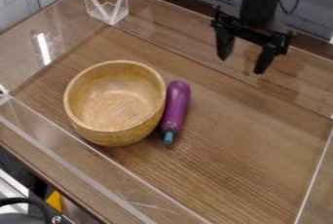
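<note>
My black gripper (pixel 242 45) hangs over the wooden table at the upper right, its dark fingers spread apart with nothing visible between them. Below and to the left, a purple eggplant-like object (pixel 176 107) with a teal end lies beside a yellow wooden bowl (pixel 115 104), which is empty.
A clear plastic holder (pixel 107 6) stands at the upper left. A dark object with a yellow part (pixel 54 200) shows at the bottom left corner. The table's right half is clear.
</note>
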